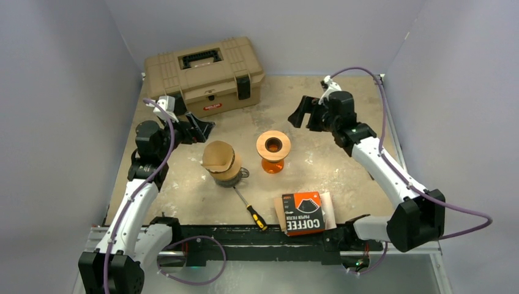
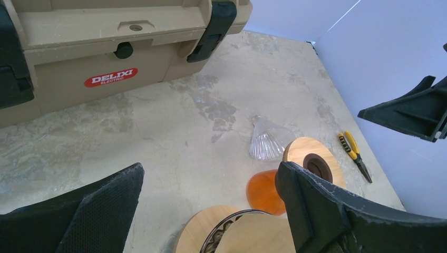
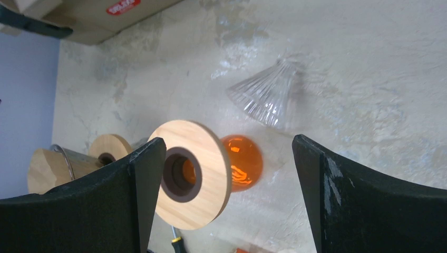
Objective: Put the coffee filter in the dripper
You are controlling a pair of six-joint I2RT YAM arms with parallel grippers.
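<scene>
A brown paper coffee filter (image 1: 218, 154) stands inside the clear rim of a dripper (image 2: 224, 227), on a wooden collar over a grey handled cup (image 1: 228, 180). My left gripper (image 1: 203, 127) is open above and behind it, empty between its fingers. To the right is an orange stand (image 1: 273, 165) with a wooden disc top (image 1: 263, 144), its centre hole empty. Behind that, my right gripper (image 1: 303, 122) hangs open, holding nothing. A clear ribbed cone (image 3: 269, 97) lies on the table in the right wrist view, apart from both stands.
A tan toolbox (image 1: 208, 73) fills the back left. At the front lie a screwdriver (image 1: 248, 207) and a coffee filter box (image 1: 303, 213) on loose papers. Yellow-handled pliers (image 2: 352, 150) lie on the right side. The back right table is mostly clear.
</scene>
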